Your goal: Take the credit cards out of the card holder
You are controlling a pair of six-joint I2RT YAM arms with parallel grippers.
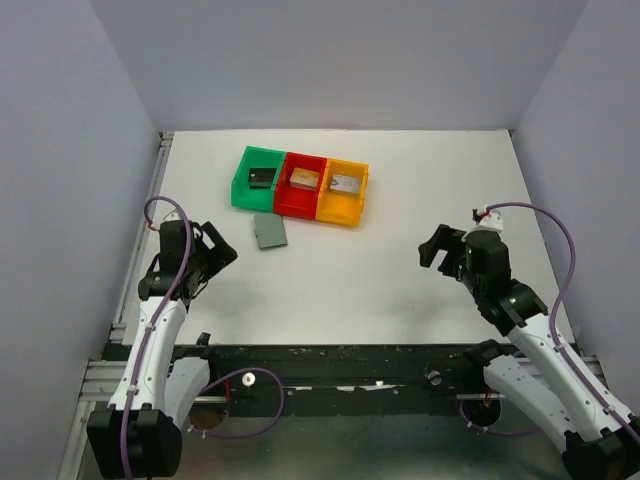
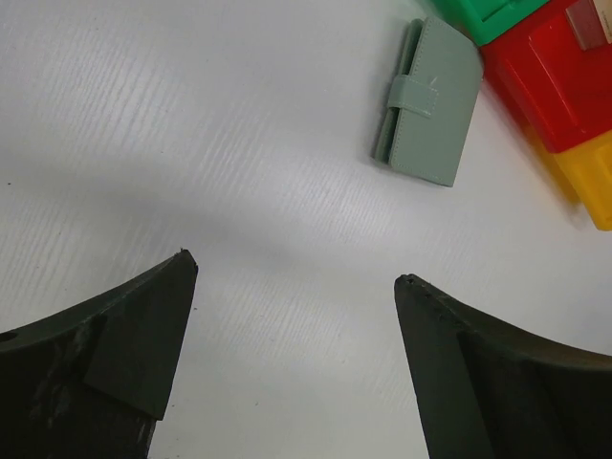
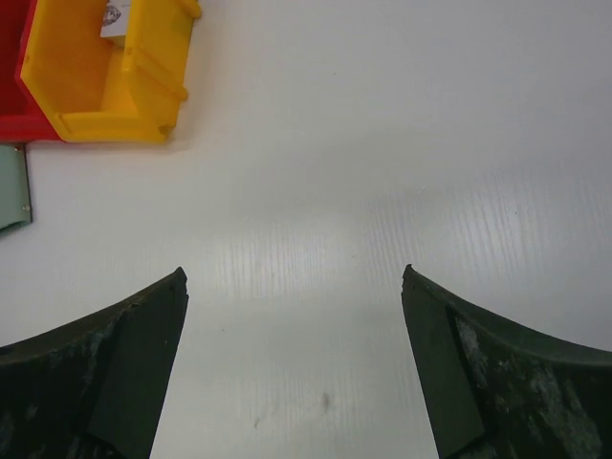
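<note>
A grey-green card holder (image 1: 270,231) lies flat and closed on the white table, just in front of the green and red bins. In the left wrist view the strap of the card holder (image 2: 440,105) is folded over its edge; no cards show outside it. My left gripper (image 1: 221,248) stands open to the left of the holder, apart from it, with only bare table between its fingers. Far to the right, my right gripper (image 1: 433,247) is open and empty. The right wrist view catches only a corner of the holder (image 3: 13,187) at its left edge.
Behind the holder stand a green bin (image 1: 240,194), a red bin (image 1: 296,209) and a yellow bin (image 1: 338,217), side by side. Each has a small flat item inside. The table's middle and right are clear. Walls close off the back and sides.
</note>
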